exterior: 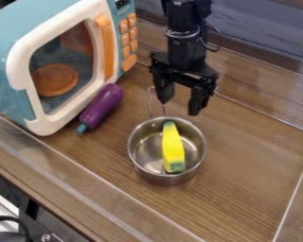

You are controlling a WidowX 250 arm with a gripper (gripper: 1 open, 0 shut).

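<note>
A black robot arm hangs at the upper middle, its gripper point(181, 97) open above the table, with nothing between its fingers. Below it a steel pot point(148, 163) with an upright wire handle holds a yellow object point(173, 146) with a green end. A purple eggplant-like object point(103, 104) lies left of the pot, beside the toy microwave.
The blue and white toy microwave point(41, 111) fills the upper left, its opening showing an orange plate. The wooden table point(256, 161) is clear on the right. A wall runs along the back. Dark items sit below the front left edge.
</note>
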